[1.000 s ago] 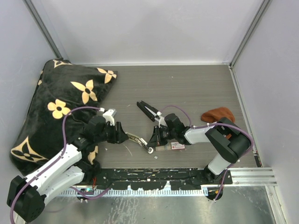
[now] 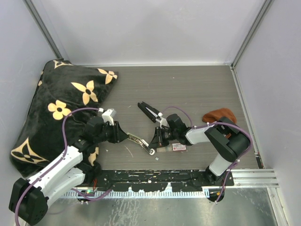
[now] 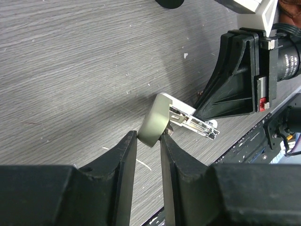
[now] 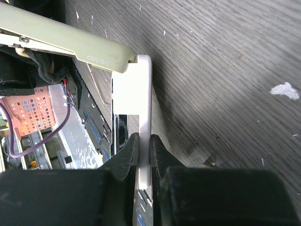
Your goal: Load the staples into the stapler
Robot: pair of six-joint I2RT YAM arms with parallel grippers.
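Note:
The pale green and white stapler [image 2: 136, 139] is opened up between my two grippers, low over the front of the table. In the left wrist view, my left gripper is shut around the end of its green cover [image 3: 155, 120], while the metal staple channel [image 3: 193, 122] shows beyond it. My right gripper is shut on the white base [image 4: 145, 94] at the other end, as seen in the right wrist view. Whether staples lie in the channel is too small to tell. A small box with a red and white label [image 2: 178, 147] lies by the right arm.
A black elongated object [image 2: 148, 111] rests behind the stapler. At the right is a brown cloth [image 2: 219, 116], and a dark flowered cushion [image 2: 59, 109] fills the left. The table's rear [image 2: 174, 84] is clear.
My left gripper's fingers were spread apart at the stapler's end and have come together on the cover, with a slight shift to the back. The right arm looks still.

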